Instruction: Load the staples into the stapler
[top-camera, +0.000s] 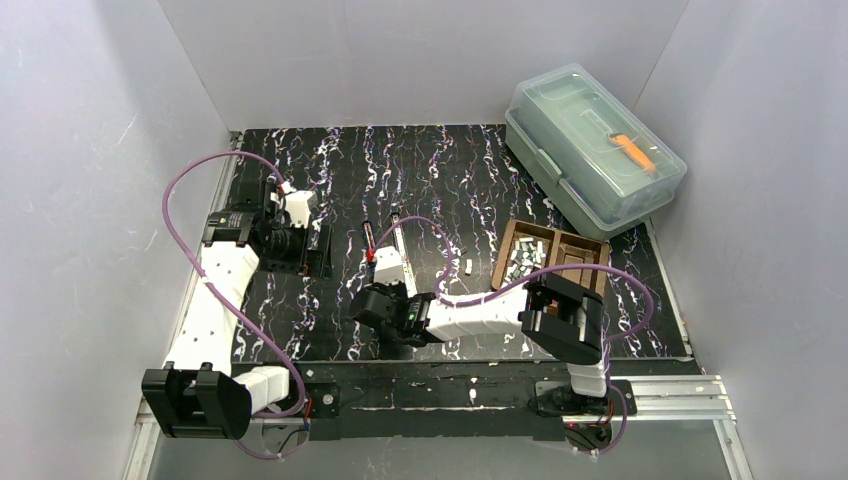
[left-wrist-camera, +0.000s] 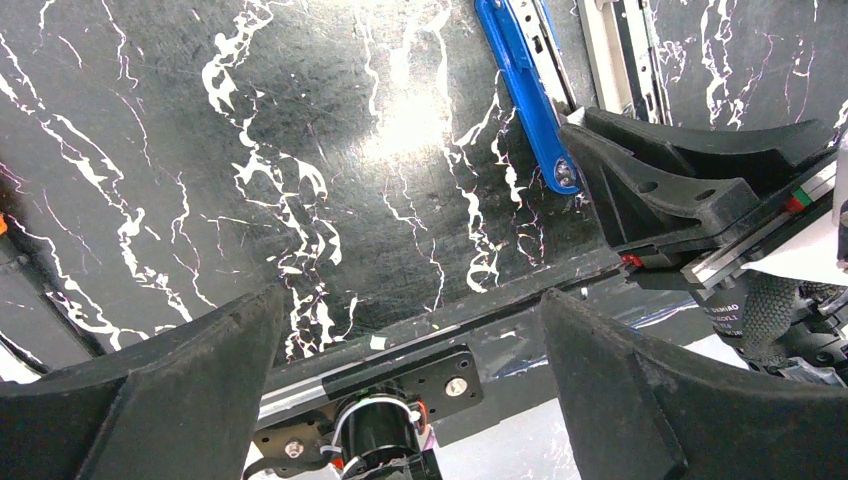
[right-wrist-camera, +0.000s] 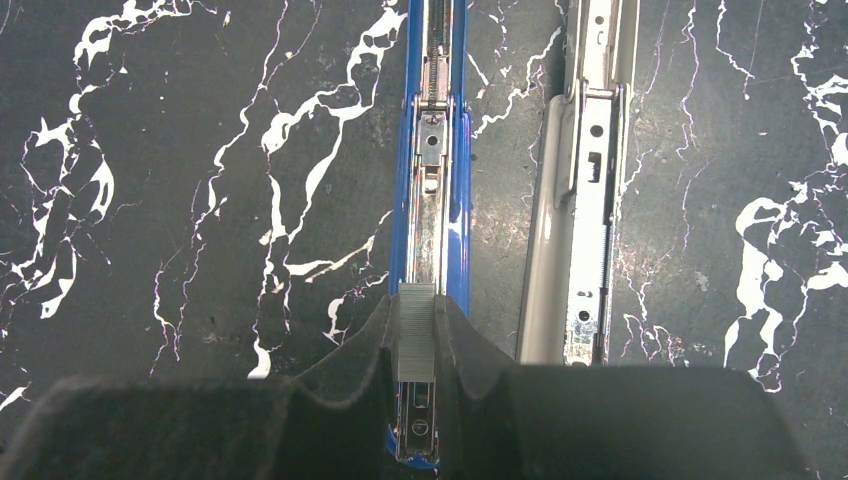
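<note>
In the right wrist view, a grey strip of staples (right-wrist-camera: 416, 335) sits between the fingertips of my right gripper, which is shut on it. The strip lines up with the metal channel of the opened blue stapler (right-wrist-camera: 458, 220), over its lower part. Whether it rests in the channel or hovers just above cannot be told. From the side, the left wrist view has the blue stapler (left-wrist-camera: 530, 100) partly covered by the right fingers (left-wrist-camera: 660, 190). My left gripper stands open and empty, left of the stapler.
A second opened stapler, pale grey (right-wrist-camera: 590, 200), lies parallel, just right of the blue one. The wooden tray (top-camera: 507, 252) holds several staple strips; one loose strip (top-camera: 468, 267) lies left of it. A lidded green box (top-camera: 600, 150) stands at back right. The back table is otherwise clear.
</note>
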